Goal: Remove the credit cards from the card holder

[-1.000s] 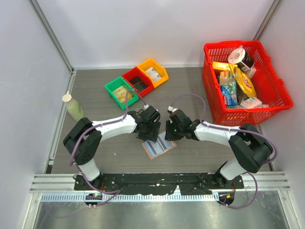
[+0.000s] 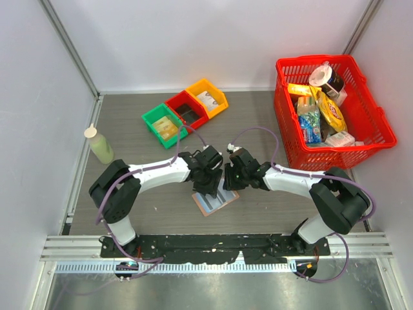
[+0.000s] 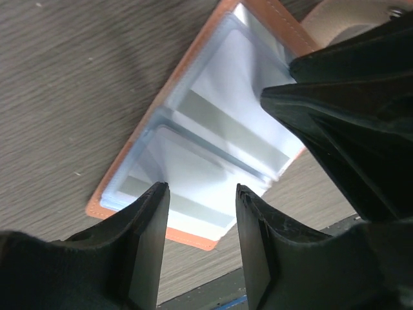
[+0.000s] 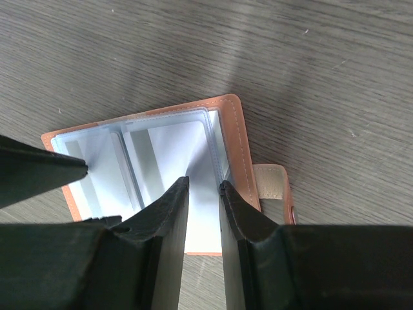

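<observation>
An open tan leather card holder (image 2: 216, 203) lies on the table between both arms, its clear sleeves holding white cards (image 4: 168, 165) with grey stripes. My left gripper is low over the sleeves; its fingertips look slightly apart in its wrist view, and what is between them is unclear. My right gripper is at the holder's edge by the strap, fingertips close together on the edge of a clear sleeve. The other arm's dark fingers show in each wrist view.
Green (image 2: 155, 114), red (image 2: 177, 98) and yellow (image 2: 216, 90) bins stand at the back. A large red basket (image 2: 368, 142) of goods is at right, a pale bottle (image 2: 102, 145) at left. Bare table surrounds the holder.
My left gripper has moved a little to the right and toward the front over the card holder. The right arm has stayed about where it was.
</observation>
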